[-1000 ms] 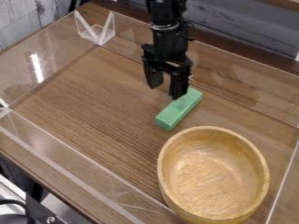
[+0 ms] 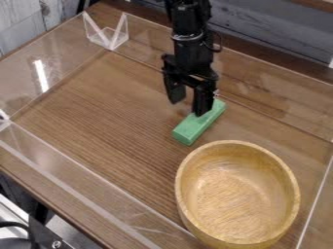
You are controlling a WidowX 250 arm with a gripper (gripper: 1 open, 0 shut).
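A black robot arm reaches down from the top middle to the gripper [image 2: 189, 95], which hangs just above and behind a green oblong block [image 2: 197, 124] lying on the wooden table [image 2: 92, 126]. Its dark fingers point down near the block's far end; whether they are open or shut is hard to make out.
A large yellow oval tub [image 2: 235, 195] stands at the front right, close to the block. A clear plastic V-shaped stand [image 2: 107, 29] is at the back left. The left and middle front of the table are clear. Black cables show at the lower left corner.
The arm and gripper have shifted very slightly; the block and tub look unchanged.
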